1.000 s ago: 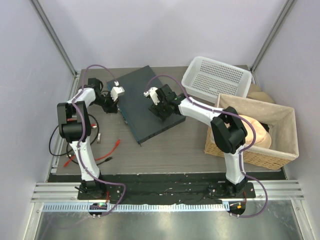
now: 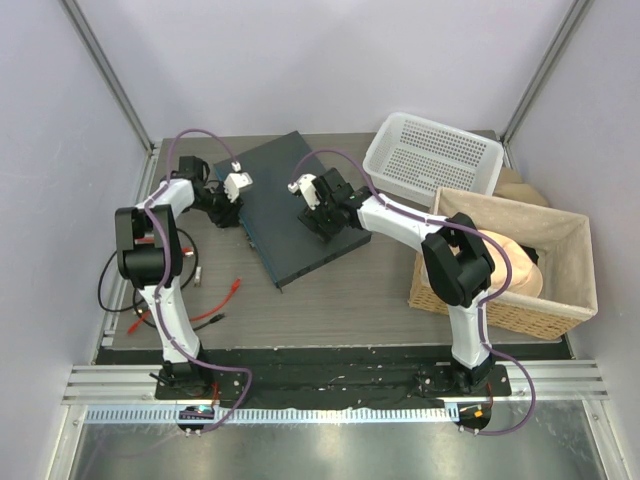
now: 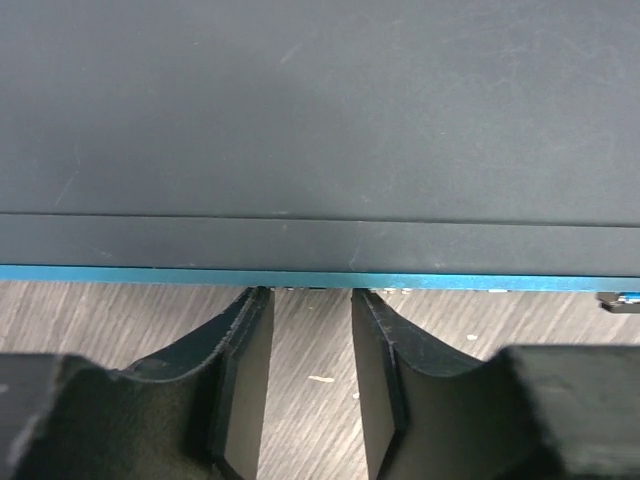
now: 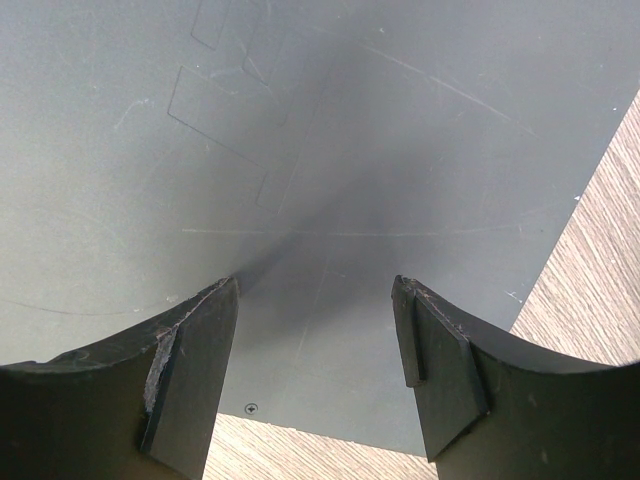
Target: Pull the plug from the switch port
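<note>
A flat dark switch (image 2: 290, 240) lies on the table, its blue-edged side (image 3: 140, 274) filling the top of the left wrist view. My left gripper is at that side, its fingertips reaching under the edge, part open with a narrow gap. No plug is between the tips. A small dark piece (image 3: 620, 302) sticks out from the edge at the right. My right gripper is open over the switch's top, with nothing between its fingers.
A white plastic basket (image 2: 433, 125) stands at back right, a lined wicker basket (image 2: 560, 310) at right. Red and black cables (image 2: 205, 313) lie on the left of the table. The front middle is clear.
My left arm has shifted slightly toward the switch from a second ago. The right arm has not moved.
</note>
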